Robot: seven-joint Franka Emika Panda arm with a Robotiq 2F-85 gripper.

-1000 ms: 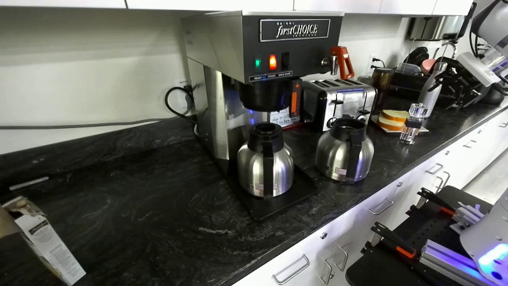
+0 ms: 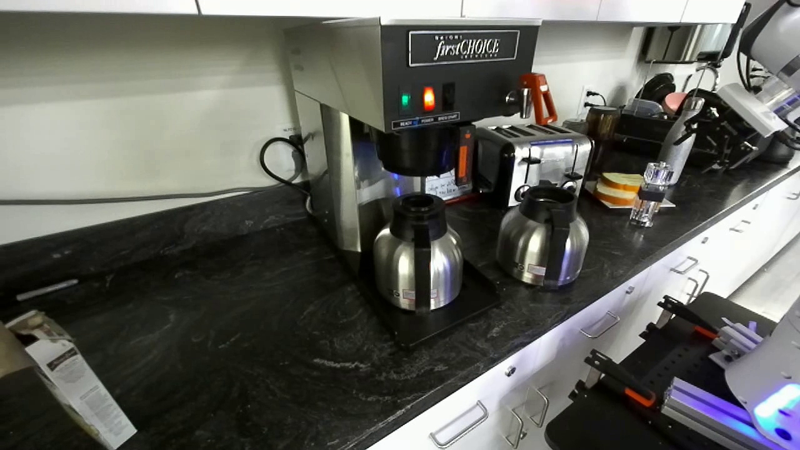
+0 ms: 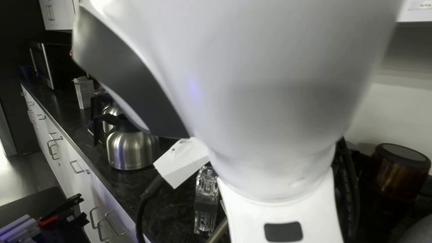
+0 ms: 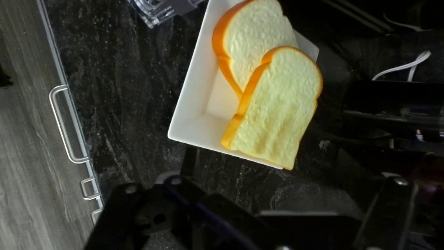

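Two slices of bread, one overlapping the other, rest in a square white dish [image 4: 195, 96] on the dark counter. The upper slice [image 4: 281, 104] leans over the dish's near rim in the wrist view; the other slice [image 4: 254, 37] lies partly beneath it. My gripper is open and empty, its dark fingers spread apart along the bottom of the wrist view, with the bread beyond them. In exterior view 1 the black gripper shows at far right, above the counter and to the right of the bread. The white arm hides most of exterior view 2.
A clear grinder [image 2: 650, 195] stands beside the dish, with a tall grey bottle [image 2: 682, 142] behind. Left of them are a chrome toaster [image 2: 536, 161], a steel carafe [image 2: 544, 239] and a coffee maker [image 2: 330, 82] with another carafe. The counter's left side is largely free.
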